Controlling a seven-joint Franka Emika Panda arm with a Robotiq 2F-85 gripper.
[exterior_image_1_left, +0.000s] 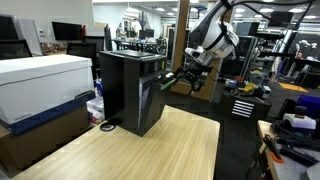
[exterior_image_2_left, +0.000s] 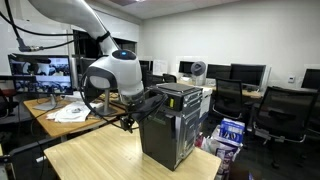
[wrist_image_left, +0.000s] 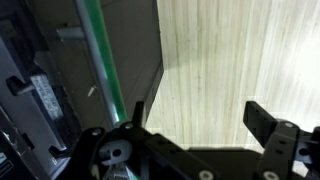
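Observation:
A dark box-like cabinet (exterior_image_1_left: 122, 88) stands on the pale wooden table (exterior_image_1_left: 130, 155); exterior view 2 shows its other side (exterior_image_2_left: 178, 130). My white arm reaches toward it from the right in exterior view 1, and the dark gripper (exterior_image_1_left: 168, 80) is close to its right-hand side. In the wrist view the gripper is open, and only bare wood shows between its fingers. A green-edged panel (wrist_image_left: 100, 50) of the cabinet runs along the left, beside the left finger. Whether that finger touches it I cannot tell.
White and brown storage boxes (exterior_image_1_left: 45, 88) sit at the left of the table. A small black round object (exterior_image_1_left: 107, 127) lies before the cabinet. The table's front and middle are clear. Office chairs (exterior_image_2_left: 285, 112) stand beyond.

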